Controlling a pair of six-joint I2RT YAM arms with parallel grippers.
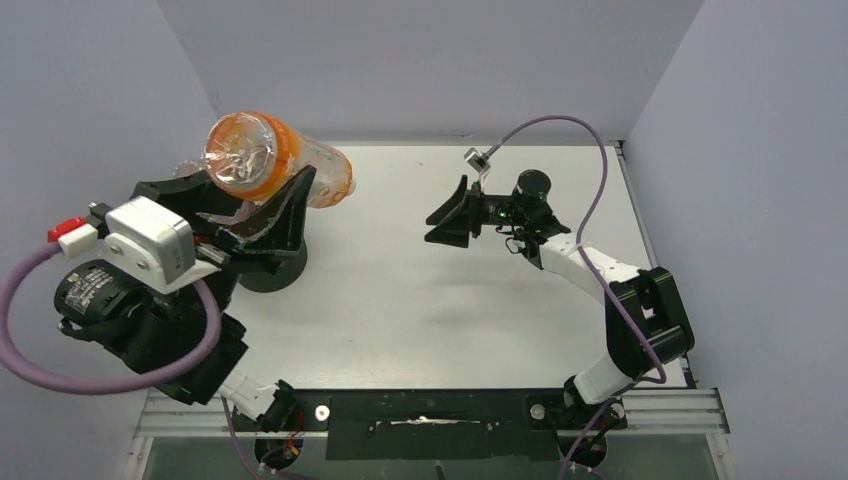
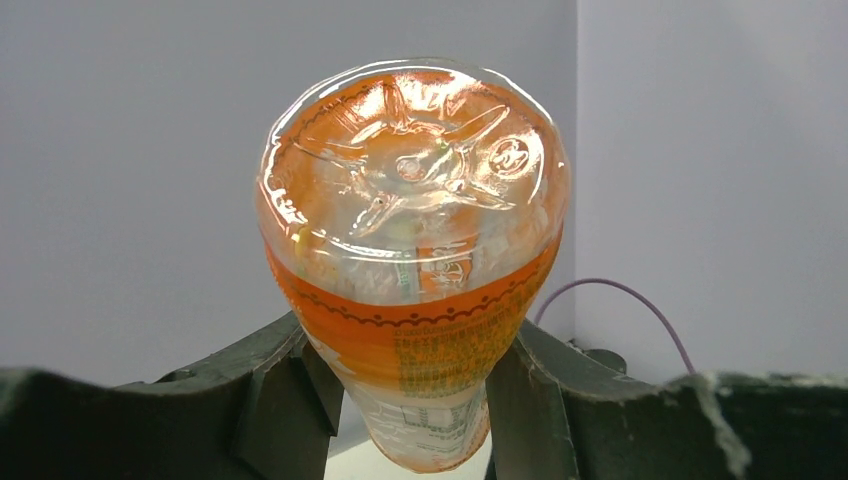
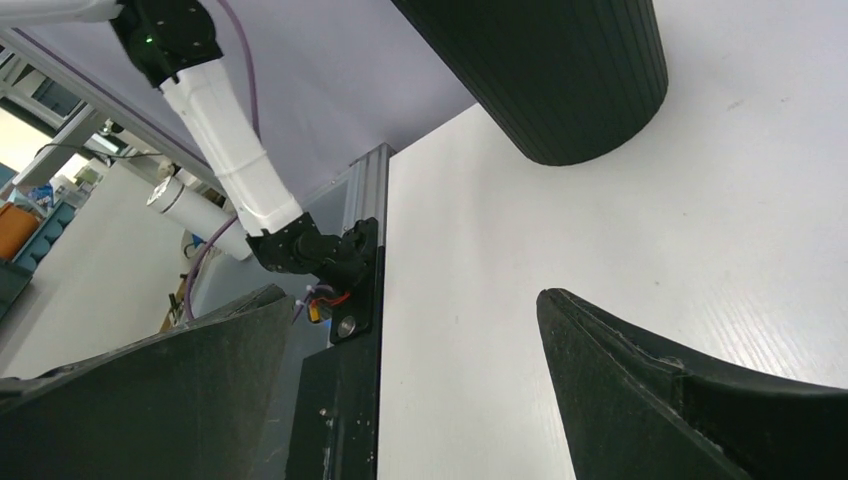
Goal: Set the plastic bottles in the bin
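Observation:
A plastic bottle with an orange label is held up high by my left gripper, which is shut on it; the left wrist view shows its clear base filling the middle. The dark bin stands on the table beneath, mostly hidden by the left arm and bottle in the top view; its lower part shows in the right wrist view. My right gripper hangs open over the table at the right, nothing between its fingers.
The white table is clear in the middle and front. Grey walls enclose the back and sides. A purple cable loops above the right arm.

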